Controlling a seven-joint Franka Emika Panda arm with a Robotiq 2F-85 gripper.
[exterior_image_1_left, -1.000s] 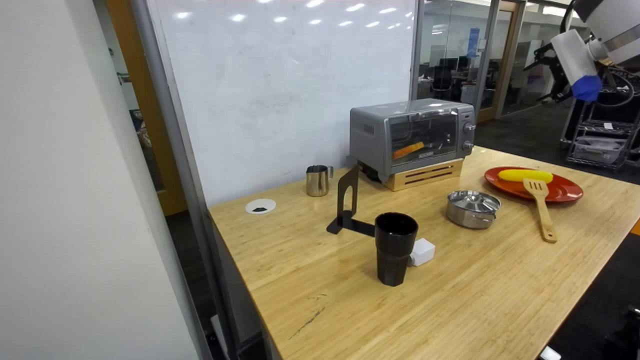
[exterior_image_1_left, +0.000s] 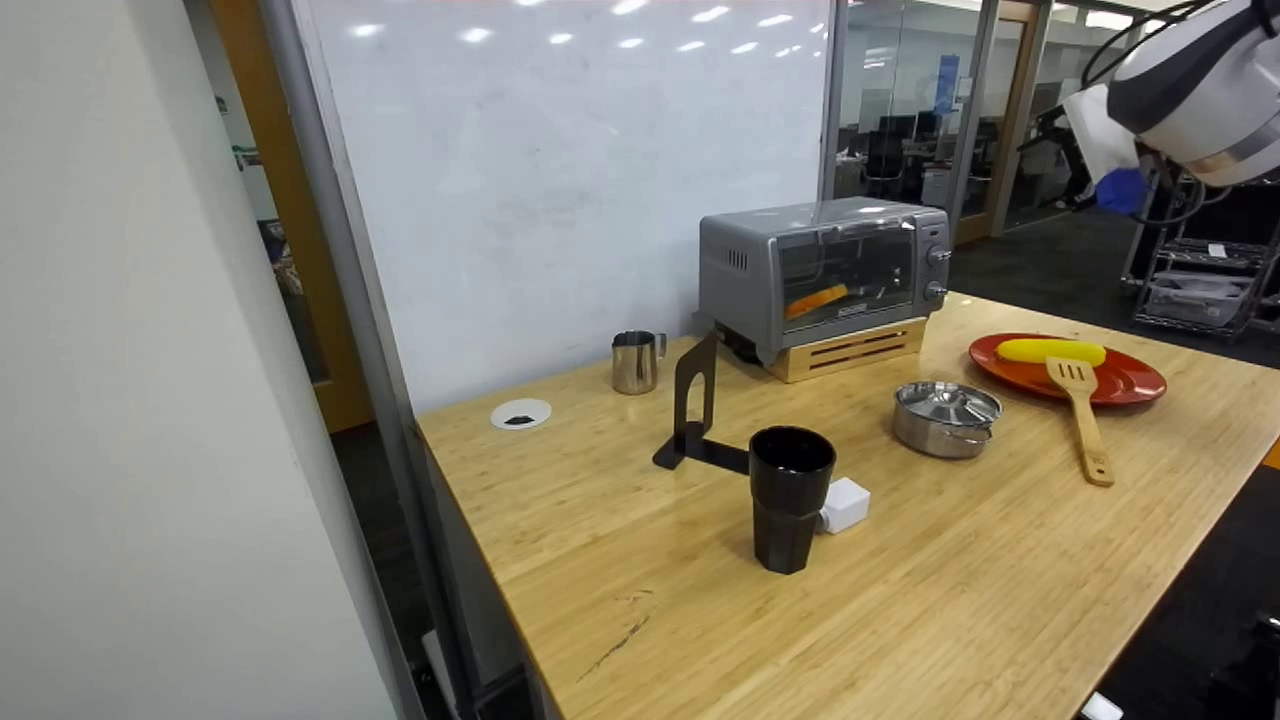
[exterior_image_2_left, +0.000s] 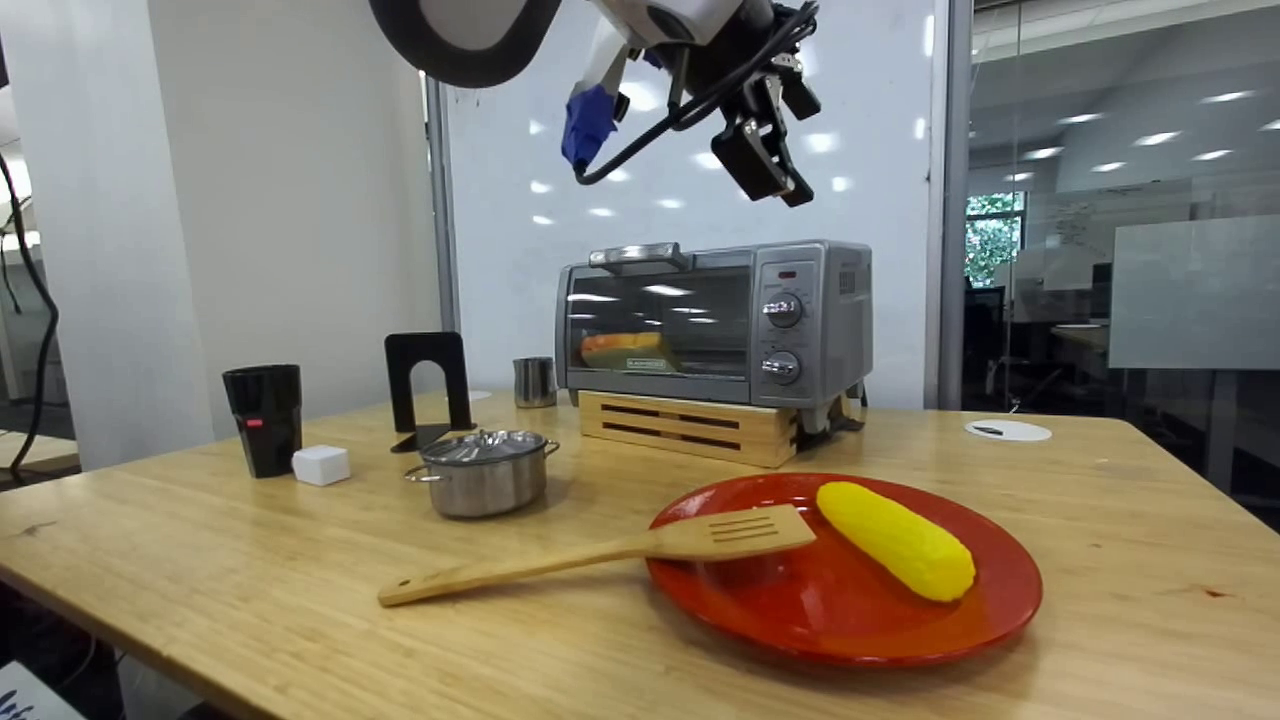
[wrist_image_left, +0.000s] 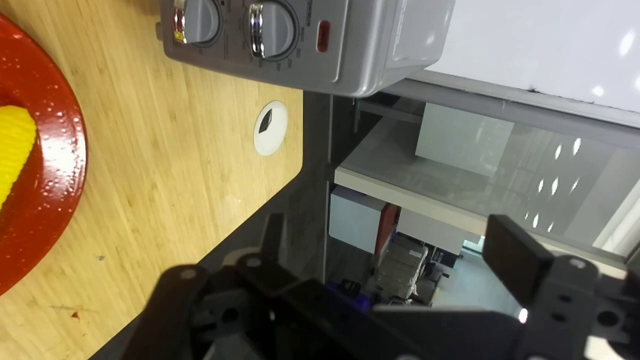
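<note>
High above the table, my gripper stands open; its two dark fingers (wrist_image_left: 516, 258) are wide apart in the wrist view, with nothing between them. Exterior view 2 has the gripper up in the air in front of the whiteboard, above the grey toaster oven (exterior_image_2_left: 714, 318). The oven's glass door is closed, and something orange and green (exterior_image_2_left: 630, 350) shows behind it. On the red plate (exterior_image_2_left: 768, 612) lies a yellow corn cob (exterior_image_2_left: 900, 540). A wooden spatula (exterior_image_2_left: 576, 556) rests its slotted head on the plate's rim, its handle on the table.
A lidded steel pot (exterior_image_1_left: 945, 420) sits mid-table. Farther left are a black cup (exterior_image_1_left: 788, 498), a white block (exterior_image_1_left: 846, 505), a black bookend (exterior_image_1_left: 699, 408) and a steel pitcher (exterior_image_1_left: 635, 362). The oven stands on a slotted wooden base (exterior_image_1_left: 846, 350). The front left of the table is clear.
In exterior view 1 the arm's wrist has turned and shifted somewhat left, with the gripper now mostly hidden behind the white mount. The objects on the table have not moved.
</note>
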